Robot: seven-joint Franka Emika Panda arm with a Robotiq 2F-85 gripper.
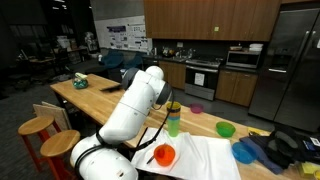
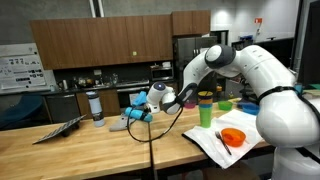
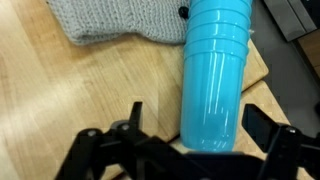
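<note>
A stack of blue cups point(image 3: 215, 75) lies on its side on the wooden table, its near end between the fingers of my gripper in the wrist view. The fingers stand open, with a finger point(image 3: 125, 143) on the left and another point(image 3: 260, 128) on the right. A gap shows between the left one and the cups; the right one is close to them. A grey cloth point(image 3: 125, 18) lies beside the stack. In exterior view 2 the blue cups point(image 2: 137, 114) are below the arm's end. Exterior view 1 hides the fingers behind the arm.
A green cup stack point(image 2: 205, 112) stands upright near the arm. An orange bowl point(image 1: 164, 155) rests on a white cloth point(image 1: 205, 157). Farther right are a green bowl point(image 1: 225, 129) and a blue bowl point(image 1: 243, 152). Bare wood point(image 2: 80, 150) fills the front of the table's left side in exterior view 2, with a dark flat object and a canister behind.
</note>
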